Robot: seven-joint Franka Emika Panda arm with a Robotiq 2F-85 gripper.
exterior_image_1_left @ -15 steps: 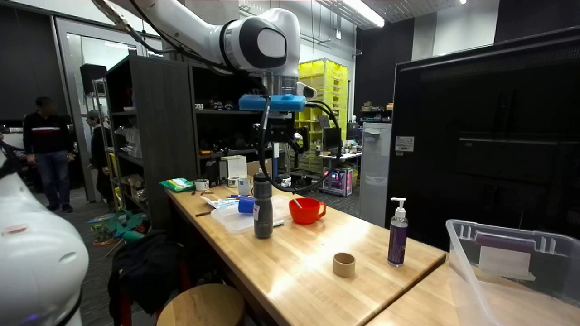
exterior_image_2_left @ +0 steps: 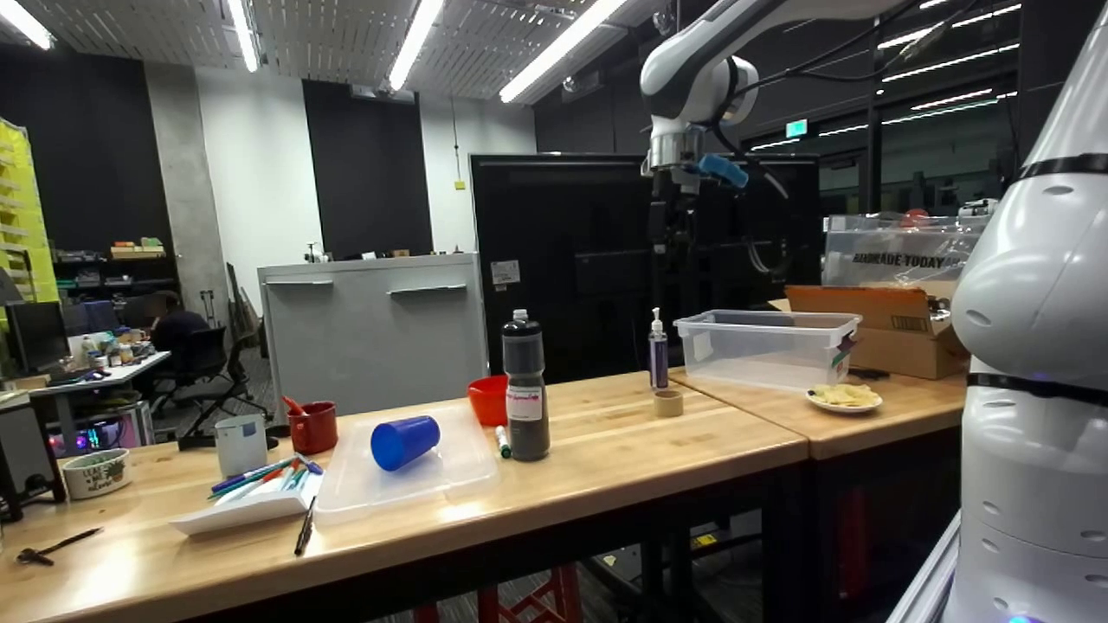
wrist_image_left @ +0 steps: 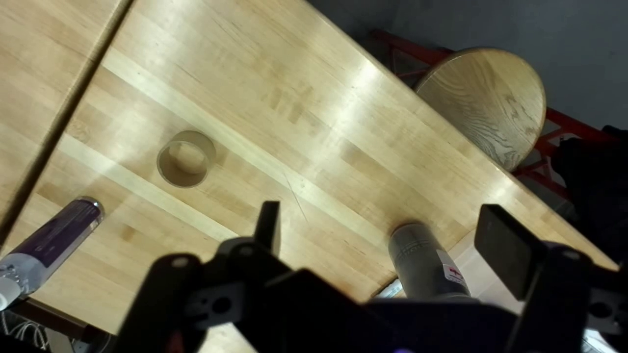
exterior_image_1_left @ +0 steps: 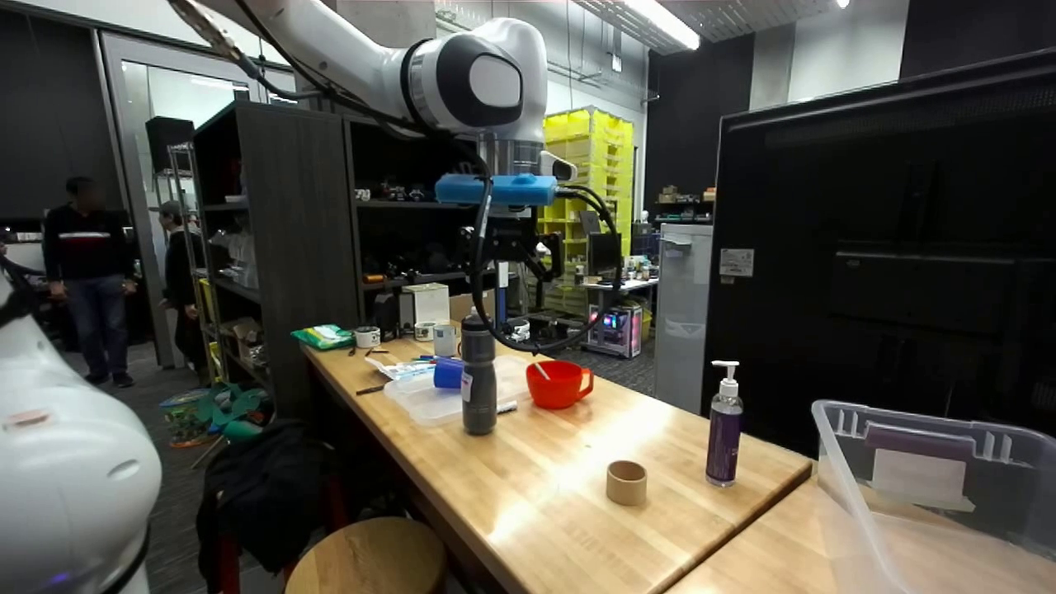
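Note:
My gripper is open high above the table, its two dark fingers wide apart and nothing held between them. In the first exterior view the gripper (exterior_image_1_left: 515,272) hangs over the table with the bottle below it. The grey squeeze bottle (exterior_image_1_left: 479,381) stands upright; seen from the wrist, the bottle (wrist_image_left: 421,259) is near the right-hand finger, well below it. A tan cardboard ring (exterior_image_1_left: 626,483) rests on bare wood, as does a purple pump bottle (exterior_image_1_left: 724,436). Behind the grey bottle are a red cup (exterior_image_1_left: 557,386) and a blue cup (exterior_image_2_left: 405,442) lying on its side.
The blue cup lies on a translucent lid (exterior_image_2_left: 353,498). A clear bin (exterior_image_2_left: 769,350) and a plate of chips (exterior_image_2_left: 843,399) occupy the adjoining table. Pens, mugs and a white mug (exterior_image_2_left: 241,445) crowd the far end. Wood around the ring is mostly clear.

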